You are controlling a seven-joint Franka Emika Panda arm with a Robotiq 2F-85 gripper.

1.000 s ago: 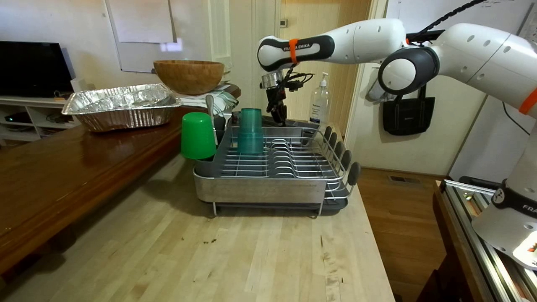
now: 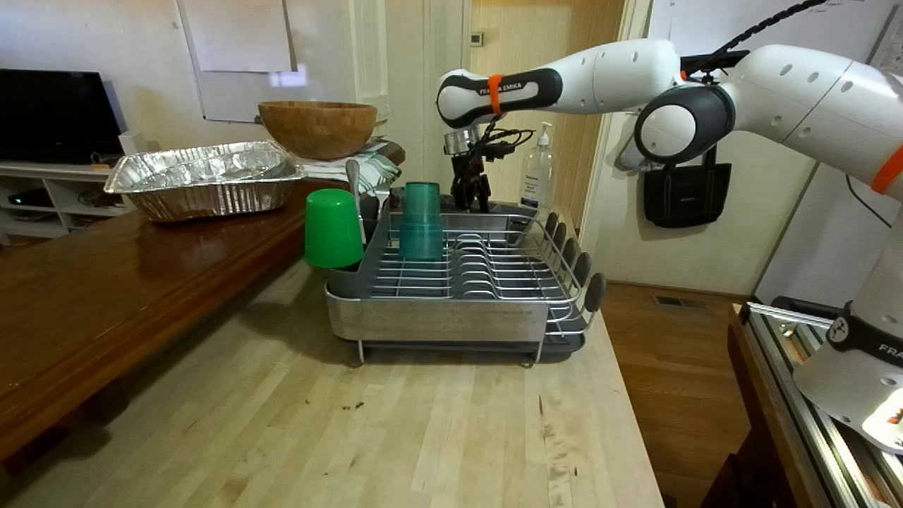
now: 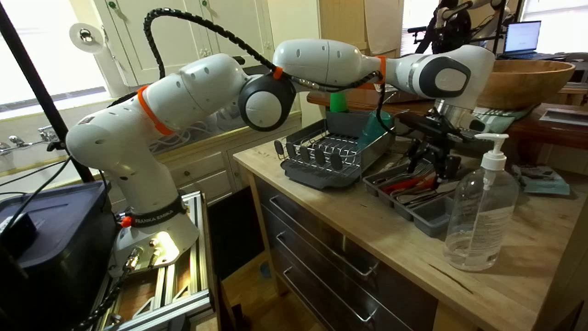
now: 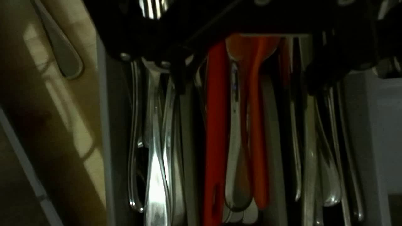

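Note:
In the wrist view my gripper stands open above the grey cutlery tray (image 4: 107, 158), its two dark fingers spread well apart. Between and below them lie a red handle (image 4: 216, 131), an orange handle (image 4: 258, 150) and a metal spoon handle (image 4: 238, 169) in the middle compartment. Several metal utensils (image 4: 156, 188) fill the left compartment, and more lie in the right one. Exterior view 2 has the gripper (image 3: 435, 171) pointing down over the same tray (image 3: 408, 212). From exterior view 1 the gripper (image 2: 471, 203) shows behind the dish rack, its fingertips partly hidden.
The dish rack (image 2: 436, 322) holds a teal cup (image 2: 421, 224) and a green cup (image 2: 332, 228). A clear pump bottle (image 3: 479, 220) stands close to the tray. A loose utensil (image 4: 64, 52) lies on the counter beside it. Bare countertop (image 2: 423, 423) extends before the rack.
My hand has turned about its vertical axis and shifted slightly right in exterior view 1. The wrist sits a little lower. Cups and rack have not moved.

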